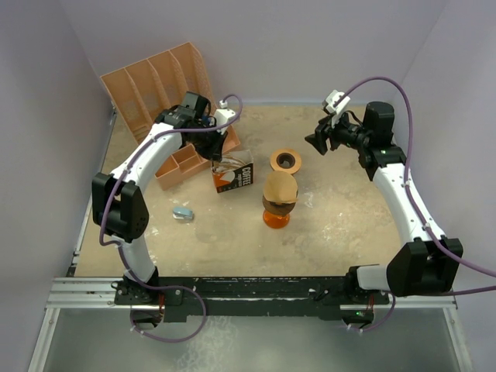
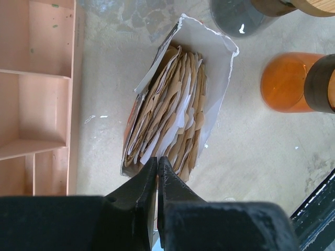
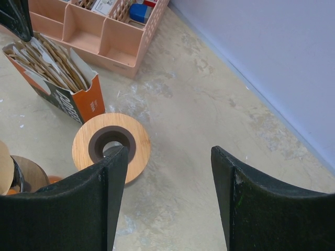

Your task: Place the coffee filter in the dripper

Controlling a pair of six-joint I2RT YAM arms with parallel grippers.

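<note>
Brown and white paper filters (image 2: pixel 175 107) stand packed upright in an open coffee-filter box (image 1: pixel 233 177). My left gripper is shut, its tips at one end of the filters; no filter clearly shows between them. In the right wrist view a dark fingertip of that arm touches or hovers over the filters' left end; I cannot tell which. To the right of the box is the dripper (image 3: pixel 111 144), with a round wooden collar and an open dark middle. My right gripper is open and empty, to the right of the dripper in the top view.
An orange-based jar with a wooden top (image 1: pixel 280 190) stands in front of the dripper. A pink compartment organizer (image 1: pixel 186 159) lies behind the box. One small pale-blue object (image 1: pixel 183 213) rests at front left. The table's right side is clear below the right arm.
</note>
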